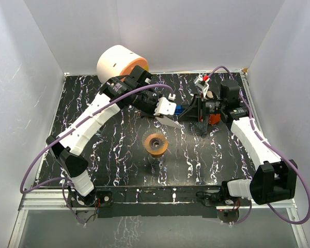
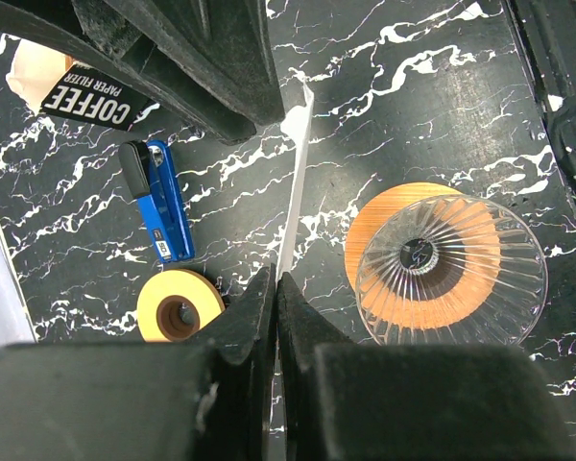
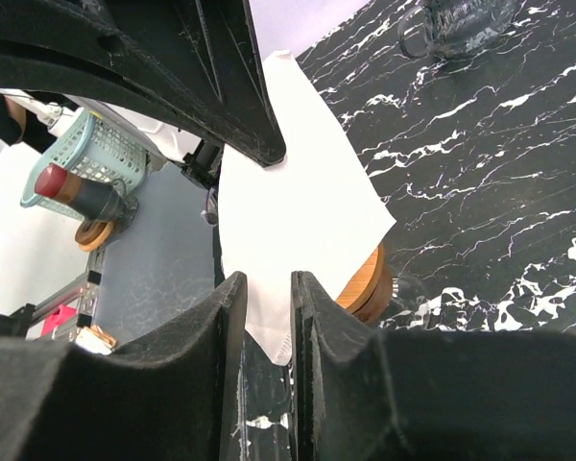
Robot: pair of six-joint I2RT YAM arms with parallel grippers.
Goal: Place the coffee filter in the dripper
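Observation:
My left gripper is shut on the white coffee filter (image 2: 296, 182), which stands out edge-on from its fingertips in the left wrist view. In the right wrist view, the filter (image 3: 302, 182) shows its broad face. There, my right gripper is open, its fingers apart, with the filter's lower part seen through the gap; whether it lies between them or just beyond, I cannot tell. The clear ribbed dripper (image 2: 451, 254) with its wooden collar (image 2: 374, 230) stands below, to one side of the filter. From above, the dripper (image 1: 155, 143) looks empty, nearer the front than both grippers.
A blue stapler (image 2: 166, 206), a yellow tape roll (image 2: 178, 305) and a coffee bag (image 2: 91, 96) lie on the dark marbled table. A glass mug (image 3: 461, 24) stands at the right wrist view's top. Bare tabletop (image 1: 119, 160) surrounds the dripper.

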